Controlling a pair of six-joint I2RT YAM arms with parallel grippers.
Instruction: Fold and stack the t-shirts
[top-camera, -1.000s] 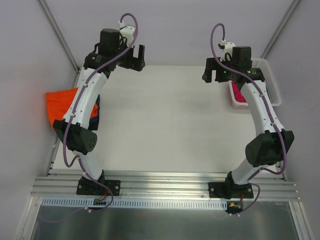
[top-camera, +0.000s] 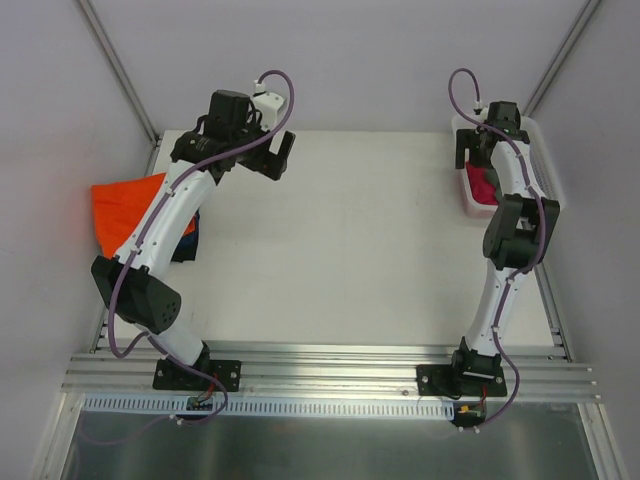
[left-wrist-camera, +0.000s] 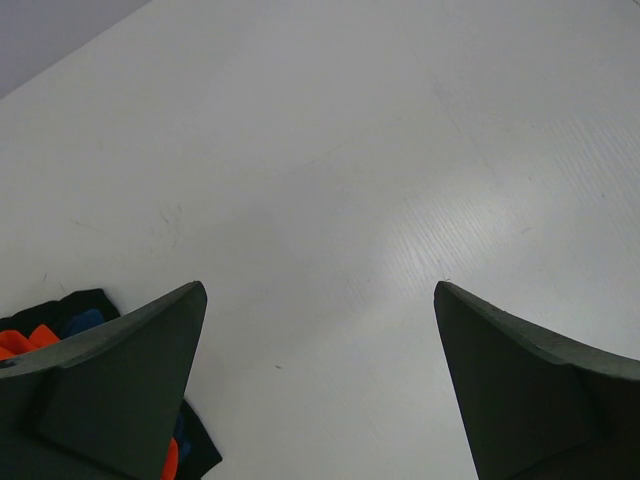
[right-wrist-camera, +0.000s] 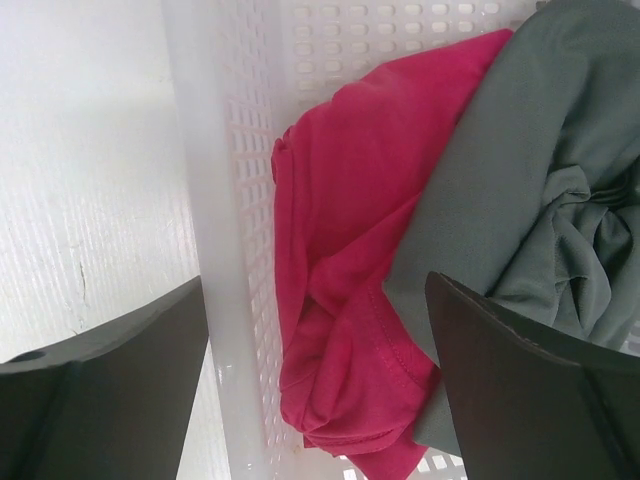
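A crumpled red shirt (right-wrist-camera: 345, 200) and a grey-green shirt (right-wrist-camera: 500, 160) lie in the white basket (right-wrist-camera: 215, 190). Over that basket hangs my right gripper, open, with one finger (right-wrist-camera: 120, 385) by the near wall and the other above the cloth; nothing is gripped. On the left of the table, orange (top-camera: 120, 210) and dark cloth (top-camera: 186, 246) lie stacked, partly covered by the left arm in the top view. My left gripper is open above bare table, to the right of that stack, and holds nothing.
The white table (top-camera: 340, 240) is bare across its middle, between the stack and the basket. Side walls (top-camera: 50, 90) bound the space left and right, with the orange cloth reaching the left table edge.
My right gripper has moved right and down, from over the table to the basket. The left gripper has come lower and toward the front. The cloths look unmoved.
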